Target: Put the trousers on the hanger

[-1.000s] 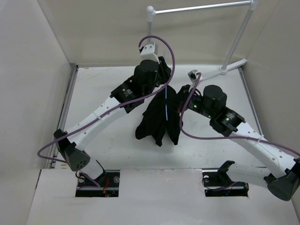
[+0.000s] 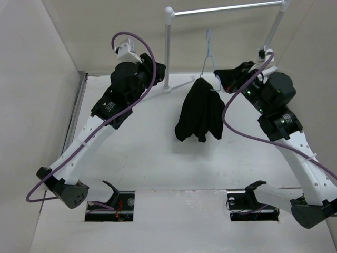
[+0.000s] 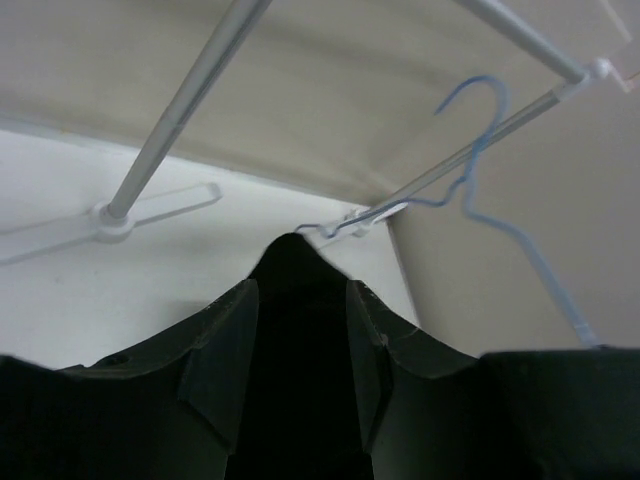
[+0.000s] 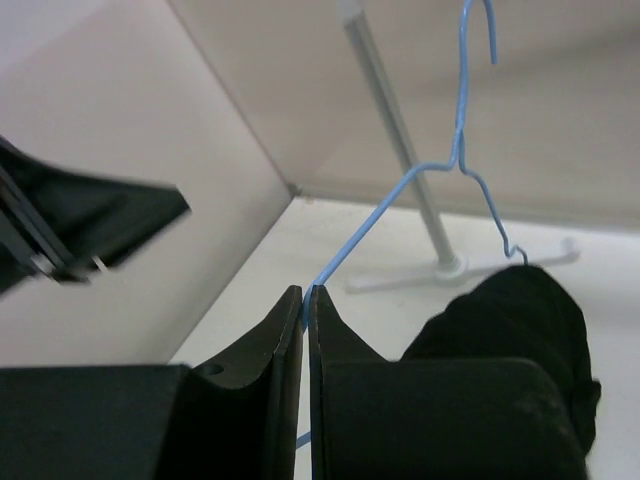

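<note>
The blue wire hanger (image 2: 209,48) is in the air below the rack's bar, with its hook pointing up. Black trousers (image 2: 197,113) hang from it in a bunch, clear of the floor; the right wrist view has the hanger's far corner meeting the top of the trousers (image 4: 520,315). My right gripper is shut on the near side of the hanger wire (image 4: 345,240). Up and to the left of the trousers, my left gripper stands open, its fingers apart. Behind that gap the trousers (image 3: 297,262) show at a distance.
The white rack's bar (image 2: 226,9) runs above and behind the hanger, between a left post (image 2: 167,50) and a right post (image 2: 275,26). Walls close in both sides. The white floor (image 2: 152,163) in front of the trousers is clear.
My right gripper has carried the hanger and trousers up, back and to the right. The left arm has moved left, away from the trousers.
</note>
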